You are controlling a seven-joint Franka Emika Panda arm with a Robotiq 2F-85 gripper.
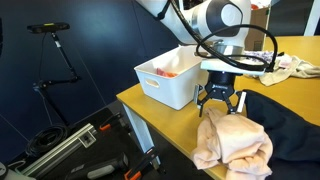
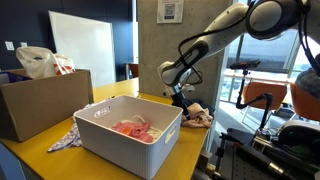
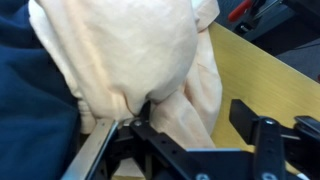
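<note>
A pale pink cloth point(image 1: 236, 142) lies crumpled near the table's front edge, partly over a dark navy cloth point(image 1: 287, 128). My gripper point(image 1: 221, 108) is down at the pink cloth's back edge, its fingers apart. In the wrist view, the pink cloth point(image 3: 130, 55) fills the middle, its folds running down between the fingers. The navy cloth point(image 3: 35, 90) shows on the left there. The pink cloth is not pinched. In exterior view 2 the gripper point(image 2: 183, 103) is small, above the pink cloth point(image 2: 198, 117).
A white bin point(image 1: 170, 84) with colored items inside stands left of the gripper. Light patterned cloths point(image 1: 290, 68) lie at the back right. A cardboard box point(image 2: 45, 97) stands beyond the bin. Bare yellow table point(image 1: 168, 118) shows between bin and pink cloth.
</note>
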